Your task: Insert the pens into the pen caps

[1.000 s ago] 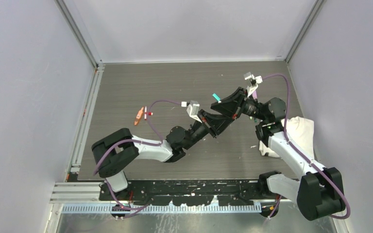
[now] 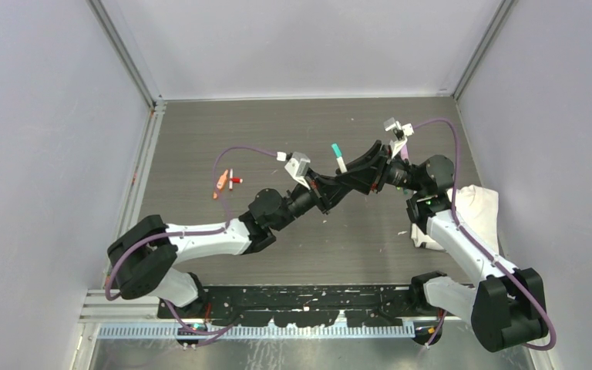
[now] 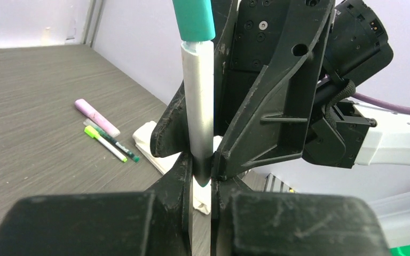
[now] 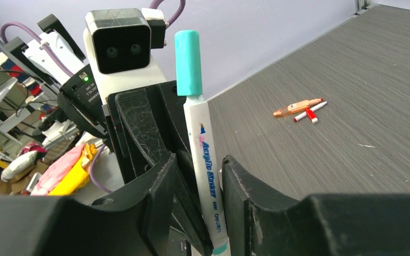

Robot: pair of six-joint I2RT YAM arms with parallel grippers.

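Observation:
A white acrylic marker (image 4: pixel 205 160) stands near upright, leaning slightly in the right wrist view, with a teal cap (image 4: pixel 188 61) at its top end. My left gripper is shut on the marker's lower end. Around the marker's body, my right gripper is part open, with a gap beside the marker. In the top view the two grippers meet mid-table, and the teal cap (image 2: pixel 337 149) shows above them. The fingers hide the marker's bottom tip.
A pink marker (image 3: pixel 97 117), a lime pen (image 3: pixel 105 143) and a dark green pen (image 3: pixel 116 140) lie near a white cloth (image 2: pixel 474 212). To the left are an orange marker (image 4: pixel 298 107), a thin white pen (image 4: pixel 320 106) and a red cap (image 4: pixel 312 115).
My left arm has drawn back to the left, and the teal-capped marker has shifted slightly left with it, standing more upright. The right arm has barely moved.

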